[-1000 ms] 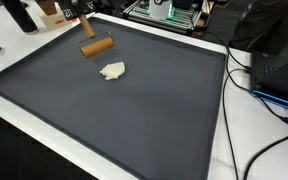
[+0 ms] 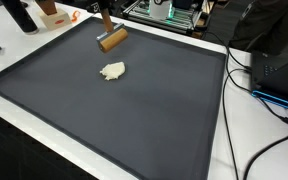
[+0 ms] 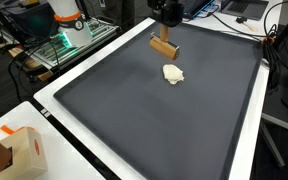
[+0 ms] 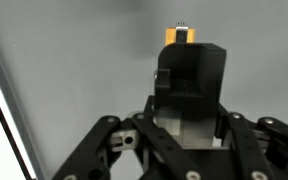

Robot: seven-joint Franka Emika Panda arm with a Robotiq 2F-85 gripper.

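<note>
My gripper is at the back of the dark board, shut on the upright handle of a wooden roller. Below it hangs the roller's tan cylinder, also seen as a tan cylinder near the far edge in exterior view 1. Whether the cylinder touches the board cannot be told. A flat, cream-coloured lump, like dough, lies close by on the board, apart from the roller. In the wrist view, my dark fingers hide most of the tool; a bit of orange shows beyond them.
The dark board is otherwise bare, with wide free room in front of the lump. A black device with cables stands at the right in exterior view 1. A wooden-coloured box sits off the board's corner.
In exterior view 1 the roller has moved to the right and turned somewhat, its handle now standing further right. The cream lump has stayed put.
</note>
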